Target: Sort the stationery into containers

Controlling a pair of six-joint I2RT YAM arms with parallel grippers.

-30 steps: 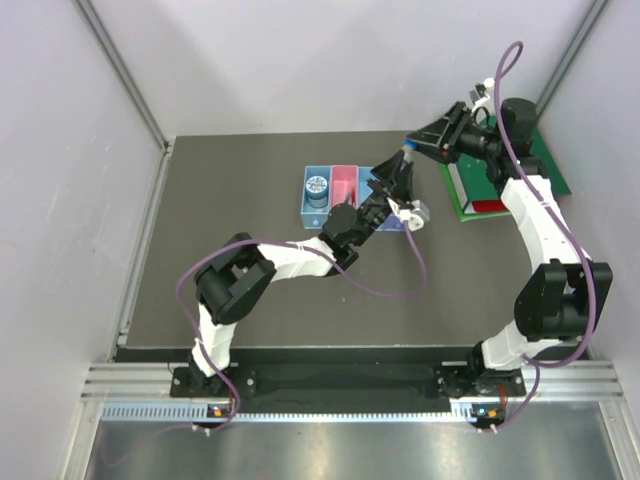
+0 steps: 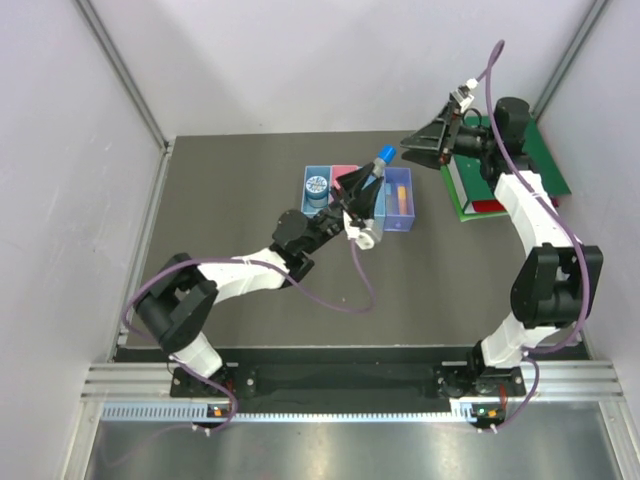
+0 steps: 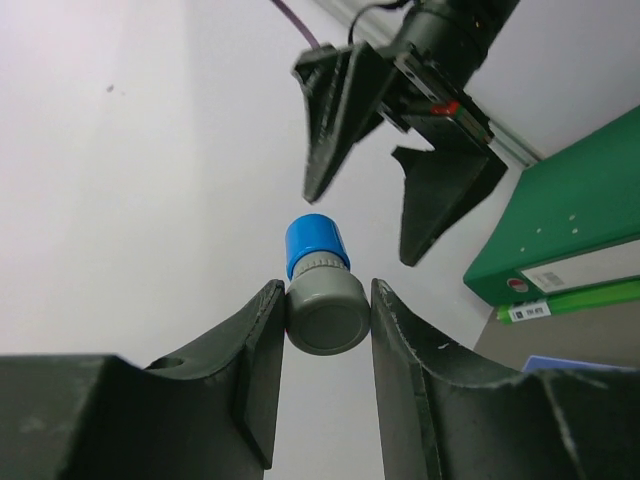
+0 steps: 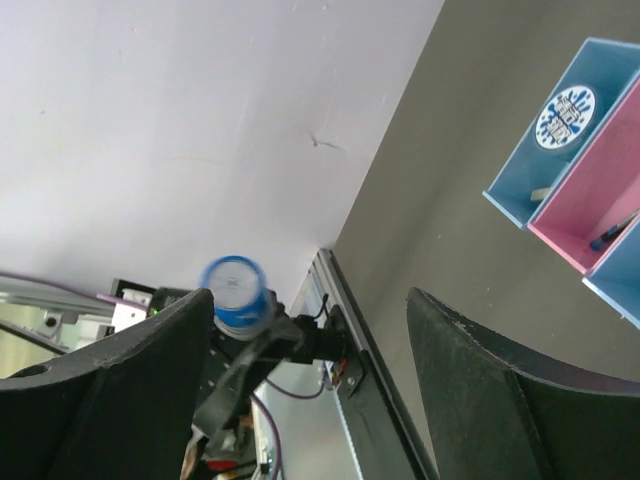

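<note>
A glue-stick-like tube with a blue cap (image 3: 318, 240) is pinched at its grey end between the fingertips of my left gripper. In the top view that blue cap (image 2: 387, 154) points up and to the right, above the compartment box (image 2: 398, 222). My right gripper (image 2: 420, 152) stands open just right of the cap, apart from it, with nothing between its fingers. The box has blue, pink and purple compartments; a round white-lidded jar (image 2: 317, 186) sits in the left blue one. My left arm hides part of the box's middle.
A green box or folder (image 2: 545, 165) with a red item (image 2: 488, 206) on it lies at the right, under my right arm. Orange and pale items lie in the purple compartment. The table's left side (image 2: 220, 200) is free.
My left gripper has moved left with the tube, and the cap has come away from between my right gripper's fingers. My right gripper has opened and barely shifted.
</note>
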